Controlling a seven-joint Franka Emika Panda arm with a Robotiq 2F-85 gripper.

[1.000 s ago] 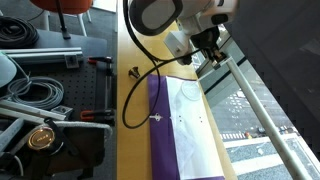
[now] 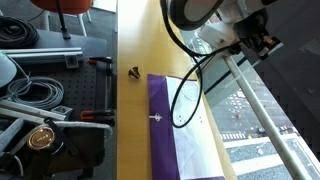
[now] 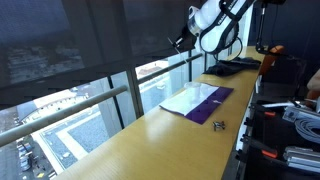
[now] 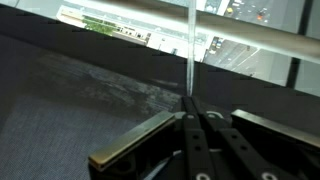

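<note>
My gripper [image 3: 180,44] is held high over the table, pointing at the dark blind [image 3: 90,40] by the window. In the wrist view, the fingers meet at the gripper tip [image 4: 190,104] and look shut. A thin pale strip [image 4: 191,50] runs from the tip to the top edge of that view, crossing the white rail [image 4: 250,35]. Whether the fingers pinch it cannot be told. On the table, a white sheet [image 2: 196,150] lies next to a purple one [image 2: 162,150].
A small dark metal piece [image 2: 134,72] sits on the wooden table [image 3: 140,150] near the sheets. A dark cart with tools and coiled cables [image 2: 40,92] stands alongside. The white rail [image 3: 100,97] slants along the window. Much of the table is bare.
The arm has moved toward the window and blind, to the right in exterior view 1. Its hanging cable has shifted right with it. The sheets and metal piece look unmoved.
</note>
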